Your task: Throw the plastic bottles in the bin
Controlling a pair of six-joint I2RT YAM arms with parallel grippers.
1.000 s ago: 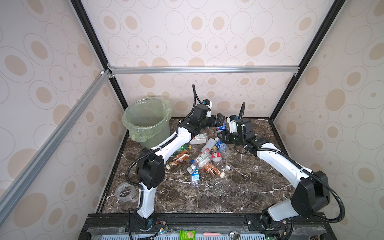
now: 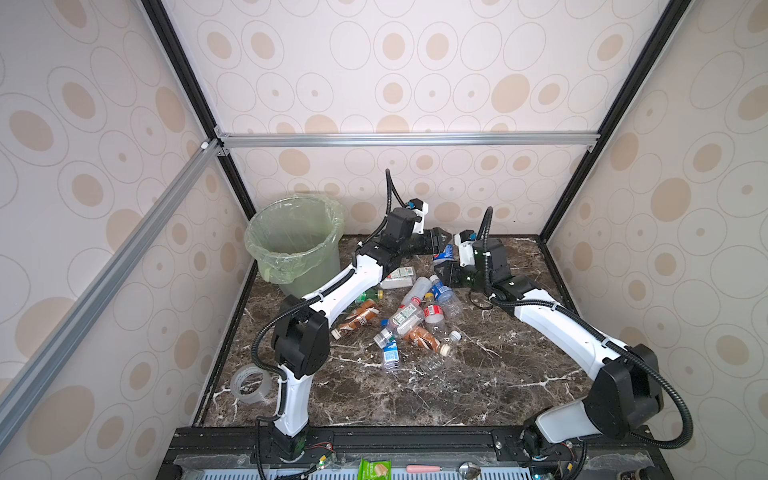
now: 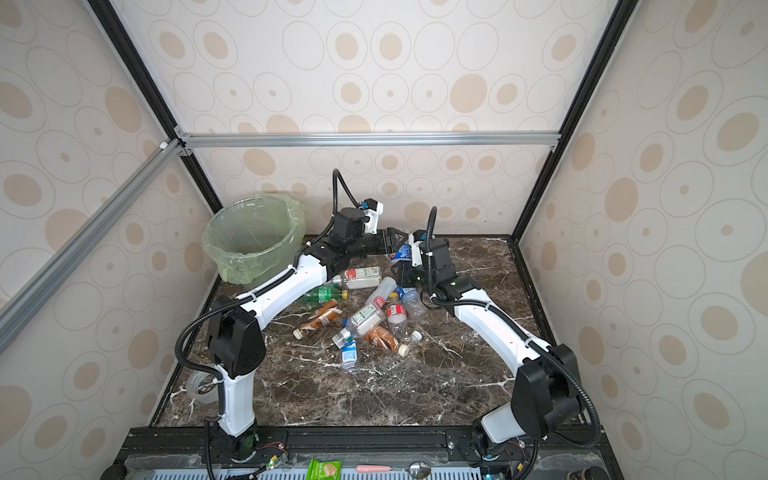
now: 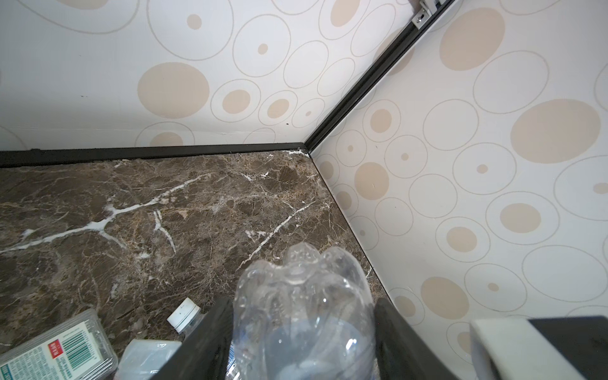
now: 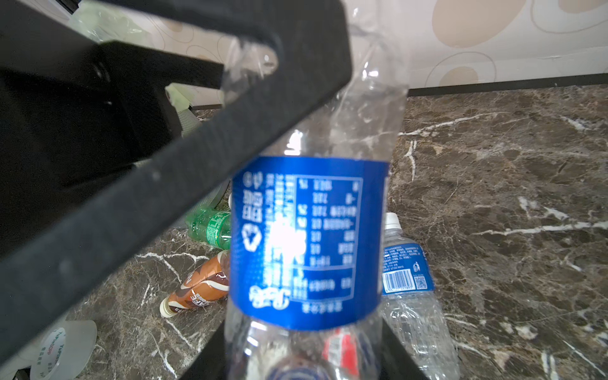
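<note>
A clear bottle with a blue label (image 5: 307, 240) is held up at the back middle, above the table. My right gripper (image 2: 450, 273) is shut on its lower part. My left gripper (image 2: 439, 240) is at its upper end; in the left wrist view its fingers (image 4: 212, 338) stand on both sides of the clear bottle end (image 4: 304, 310), and whether they press on it cannot be told. The bin (image 2: 308, 272) with a green liner stands at the back left. Several bottles lie mid-table, among them a red-labelled one (image 2: 433, 314), a brown one (image 2: 357, 319) and a blue-labelled one (image 2: 390, 353).
A tape roll (image 2: 251, 384) lies at the front left. A white-labelled container (image 2: 398, 277) lies under the left forearm's far end. Bare marble (image 2: 520, 368) shows at the front and right. My two grippers are very close together.
The right arm has shifted very slightly. The left arm, the held bottle and the bottles on the table look the same as before.
</note>
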